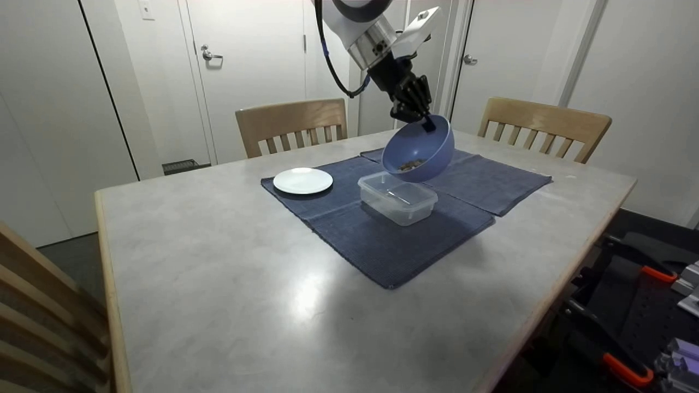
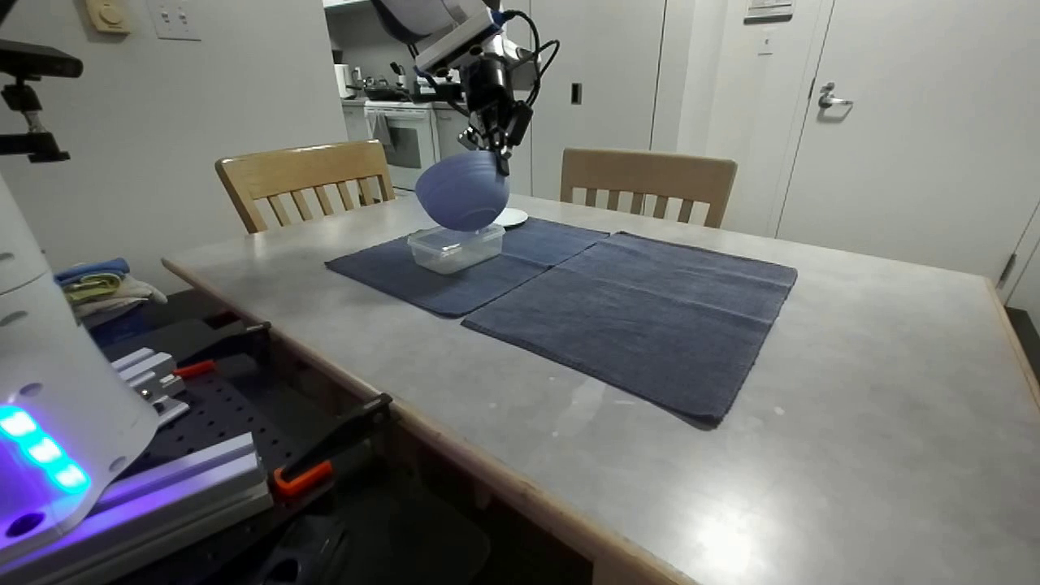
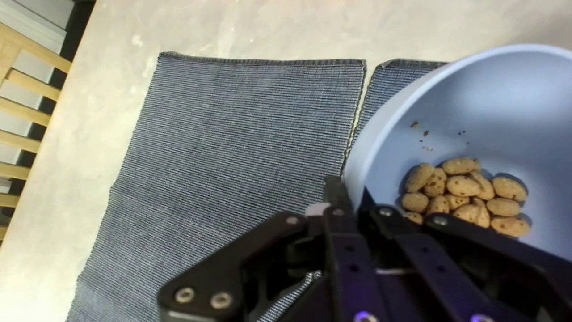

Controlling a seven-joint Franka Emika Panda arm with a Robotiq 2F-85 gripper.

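My gripper is shut on the rim of a blue bowl (image 1: 440,154), one finger inside and one outside. The bowl hangs tilted above the table, its mouth leaning left in exterior view 1. Several tan, speckled cookies (image 3: 464,186) lie gathered inside it, with a few dark crumbs on the wall. Just below the bowl, a clear plastic container (image 1: 397,200) stands open on a placemat; it looks empty. From the other side, exterior view 2 shows the bowl's outside (image 2: 462,192) over the container (image 2: 454,249).
A white plate (image 1: 302,180) sits on the far left of the same dark blue placemat (image 1: 400,255). A second placemat (image 2: 663,312) lies beside it, bare. Wooden chairs (image 1: 291,124) stand around the table, whose near part is clear.
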